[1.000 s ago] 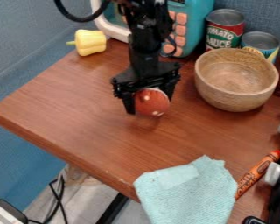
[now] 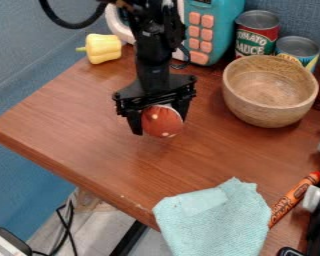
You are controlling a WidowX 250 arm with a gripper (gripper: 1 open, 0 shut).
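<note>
The black gripper point(image 2: 155, 114) points down over the middle of the wooden table point(image 2: 69, 125), with a round red object point(image 2: 163, 122) between and just in front of its fingers. The fingers sit around the red object's upper sides; whether they are closed on it is hard to tell. The object is low, at or near the tabletop.
A wooden bowl point(image 2: 268, 95) is right of the gripper, with cans point(image 2: 256, 30) behind it. A toy microwave point(image 2: 203, 35) and a yellow pepper point(image 2: 101, 48) stand at the back. A cloth point(image 2: 216, 222) lies front right. The left tabletop is clear.
The gripper and the red object have moved left, by a small amount, over the last second.
</note>
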